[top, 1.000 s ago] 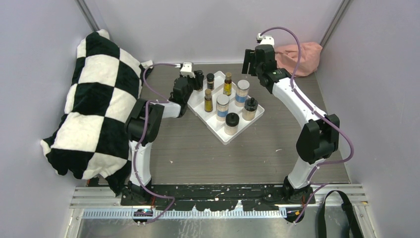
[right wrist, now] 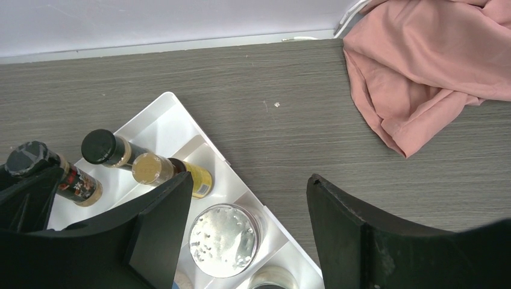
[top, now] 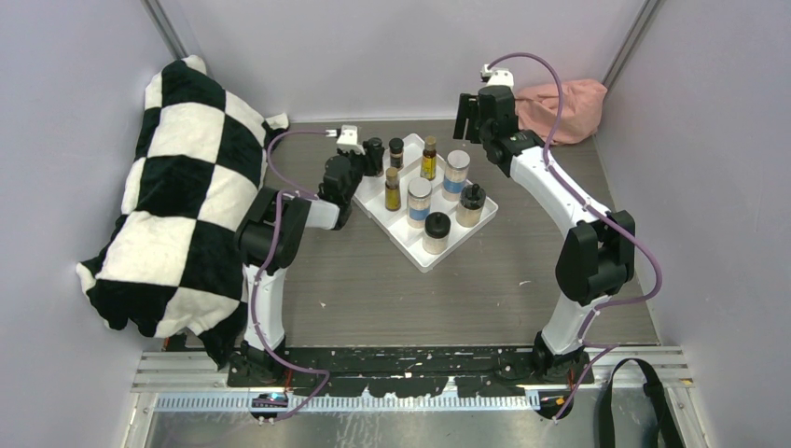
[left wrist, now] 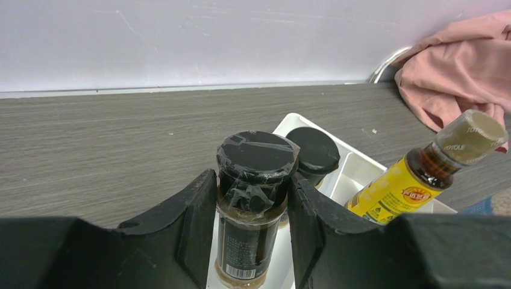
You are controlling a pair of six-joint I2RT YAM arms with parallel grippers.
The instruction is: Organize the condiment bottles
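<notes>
A white compartmented tray [top: 417, 254] stands in the middle of the table with several bottles and jars upright in it. At its left corner my left gripper has its fingers on either side of a black-capped dark bottle [left wrist: 247, 244], close against its neck; whether they press on it cannot be told. Beside that bottle is a black-capped shaker [top: 396, 152]. Two yellow-labelled bottles [top: 429, 159] [top: 393, 191], two white-lidded jars [top: 456, 173] [top: 419, 199] and two black-lidded jars [top: 470, 206] [top: 436, 232] fill other places. My right gripper is open and empty, above and right of the tray.
A pink cloth [top: 562, 110] lies at the back right. On the left is a black-and-white checkered cushion [top: 177, 205] near the left arm. Bare table [top: 401, 308] shows in front of the tray and to its right.
Over the last second my left gripper has shifted very slightly to the left at the dark bottle. The right arm has moved slightly left, and the bottles in the tray keep their places.
</notes>
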